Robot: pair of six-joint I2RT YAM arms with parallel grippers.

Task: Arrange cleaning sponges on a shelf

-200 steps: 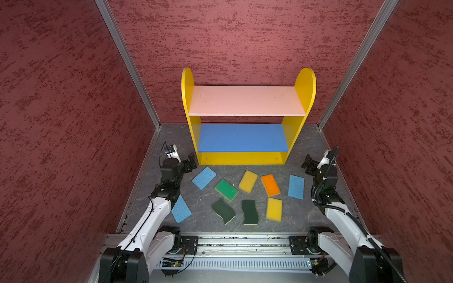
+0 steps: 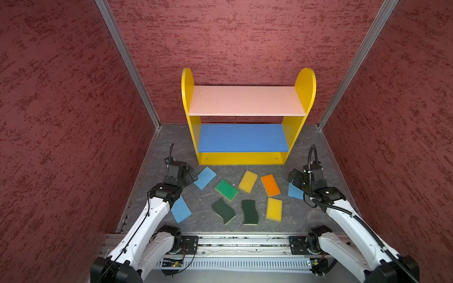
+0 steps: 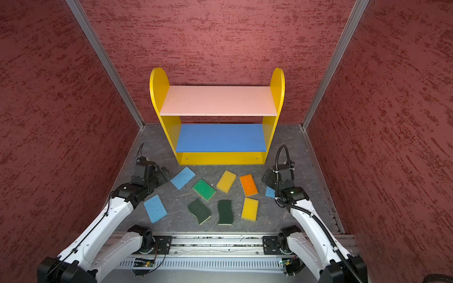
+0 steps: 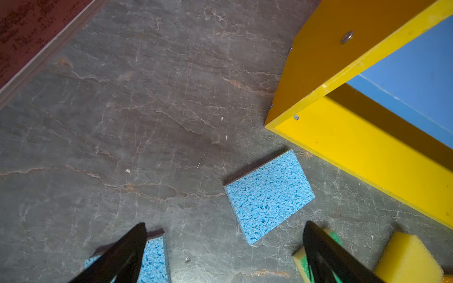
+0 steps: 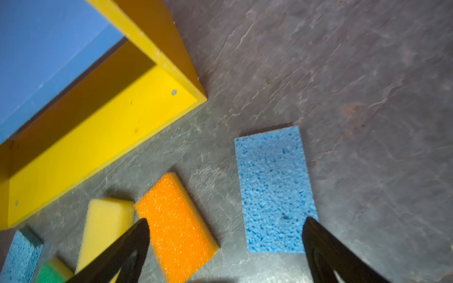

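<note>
In the top left view several sponges lie flat on the grey floor: blue ones point(image 2: 205, 178), green point(image 2: 226, 189), orange point(image 2: 270, 185), yellow point(image 2: 274, 209) and wavy dark green point(image 2: 250, 212). Both visible boards of the shelf, pink point(image 2: 245, 100) above and blue point(image 2: 243, 137) below, are bare. My left gripper is open above the floor; a blue sponge point(image 4: 270, 195) shows ahead of its fingers, with nothing gripped. Also open, my right gripper hovers over another blue sponge point(image 5: 276, 191), partly covering it in the top left view. An orange sponge point(image 5: 177, 228) lies beside that one.
The shelf's yellow side panels point(image 2: 306, 89) rise at both ends, and its yellow base point(image 2: 243, 158) meets the floor behind the sponges. Red walls point(image 2: 61, 118) close in on both sides. Bare floor point(image 4: 141, 118) lies left of the shelf.
My right gripper has moved left and toward the front, now over the right blue sponge. The left gripper has tilted downward and come slightly forward beside the left blue sponge. No sponge has clearly moved.
</note>
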